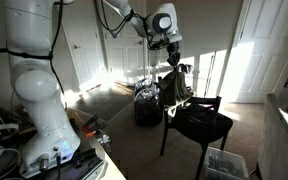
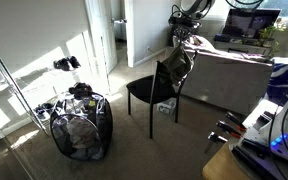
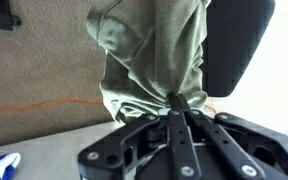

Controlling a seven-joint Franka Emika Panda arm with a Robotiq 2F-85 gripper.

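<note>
A grey-green cloth [image 3: 154,55] is stretched upward to the fingertips of my gripper in the wrist view. The fingers are shut, with the cloth's upper end pinched between them. From the side, the gripper [image 1: 174,62] is above the black chair [image 1: 199,125], and the cloth [image 1: 178,88] drapes down by the chair's back. The second exterior view also has the cloth [image 2: 180,66] hanging below the gripper at the chair [image 2: 154,88]. Whether its lower end still rests on the chair is hard to tell.
A black mesh hamper [image 2: 81,130] with things inside stands on the carpet beside the chair. A clear plastic bin [image 1: 224,165] is at the lower right. Carpet is open in front of the chair. Shoes [image 2: 67,63] lie near the wall.
</note>
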